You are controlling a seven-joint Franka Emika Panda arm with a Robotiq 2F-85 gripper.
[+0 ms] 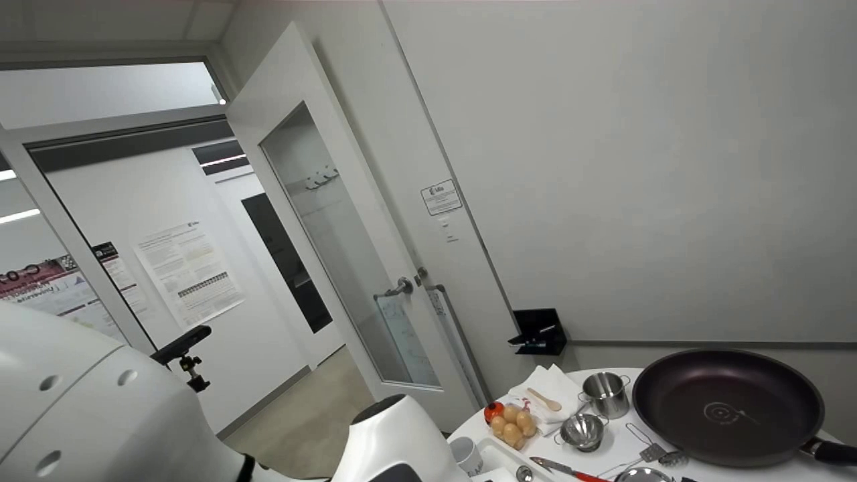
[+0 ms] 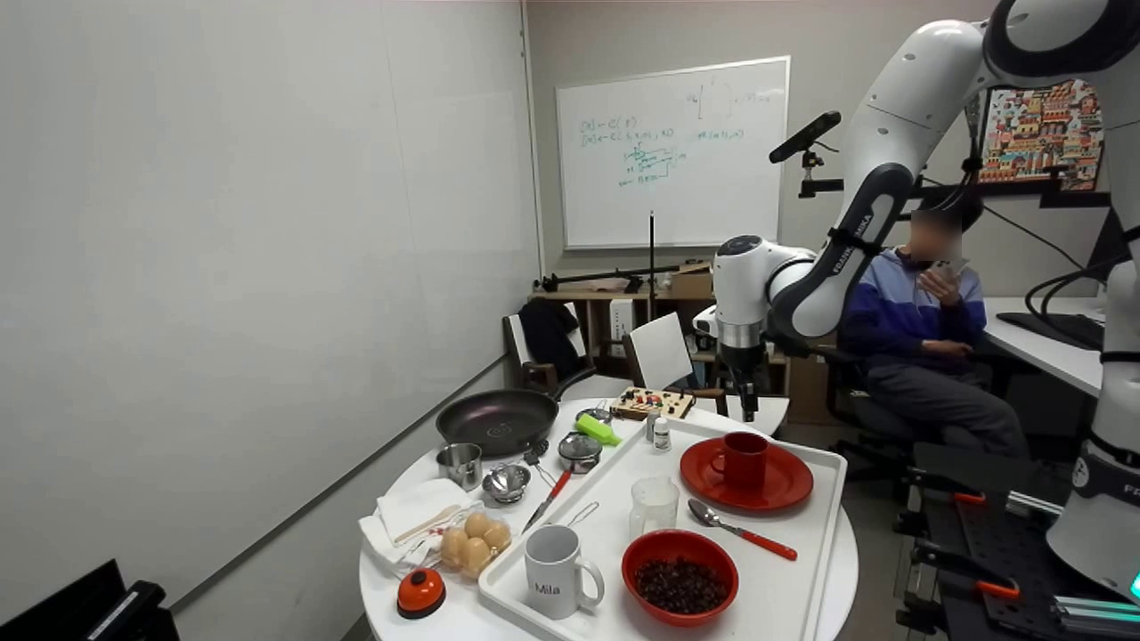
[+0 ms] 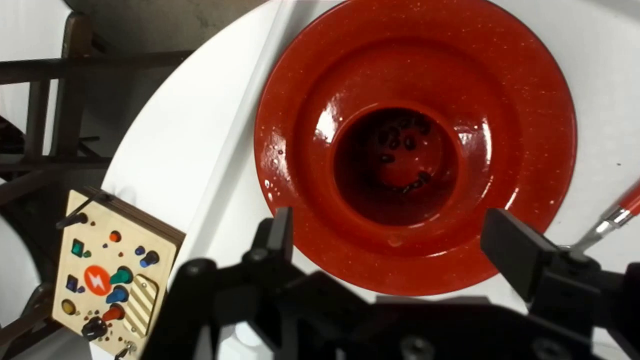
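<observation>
A red mug (image 2: 744, 459) stands upright on a red plate (image 2: 793, 482) near the right side of the white tray. Seen from above in the wrist view, the mug (image 3: 396, 165) has several dark beans at its bottom; its handle does not show there. My gripper is open above the plate (image 3: 540, 120), its fingers spread wide with nothing between them. In exterior view 2 the gripper (image 2: 749, 406) points down, close to the mug's far side. Exterior view 1 does not show the fingers.
Also on the tray (image 2: 791, 577) are a red bowl of dark beans (image 2: 679, 582), a white mug (image 2: 553, 577), a clear glass (image 2: 653, 504) and a red-handled spoon (image 2: 743, 531). Outside it lie a large pan (image 2: 497, 421), eggs (image 2: 476, 545) and a knob board (image 2: 652, 402).
</observation>
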